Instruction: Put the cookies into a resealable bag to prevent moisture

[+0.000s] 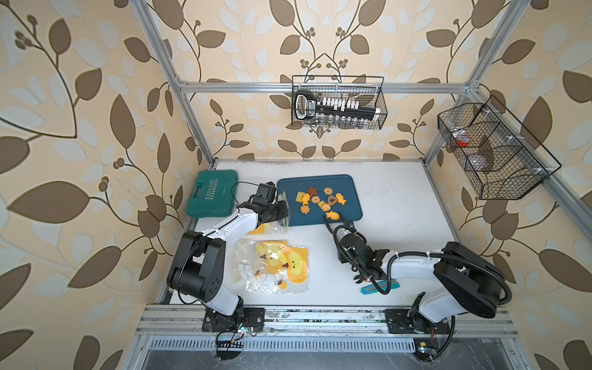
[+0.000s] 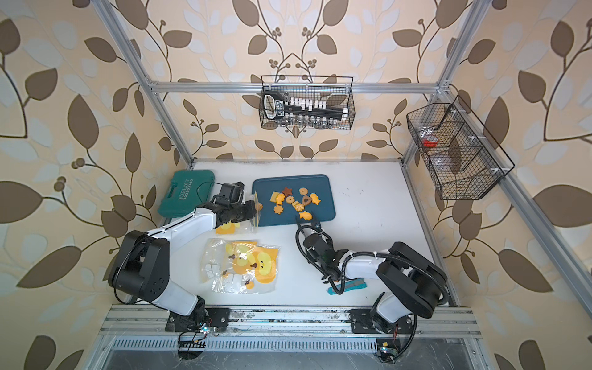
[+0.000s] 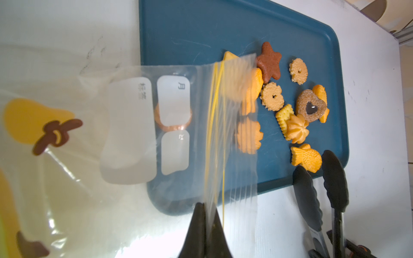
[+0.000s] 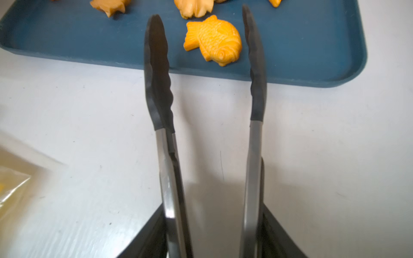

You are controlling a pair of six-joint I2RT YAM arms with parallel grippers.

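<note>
My left gripper is shut on the edge of a clear resealable bag [image 3: 129, 129] with yellow print, held partly over the left end of the blue tray [image 3: 180, 25]. A round cookie [image 3: 161, 122] shows through the film; whether it lies inside or beneath cannot be told. My right gripper is part open on black-tipped metal tongs [image 4: 253, 150], whose arms stand spread apart. Between their tips lies an orange fish-shaped cookie [image 4: 217, 40] near the tray's front edge. Several other cookies, including a brown star [image 3: 268, 62] and a heart [image 3: 309, 105], lie on the tray.
A second printed bag [image 1: 271, 265] lies flat at the front. Beside the left arm is a green case [image 1: 212, 193]. A teal cutter [image 1: 380, 286] rests partly under the right arm. The table right of the tray is clear.
</note>
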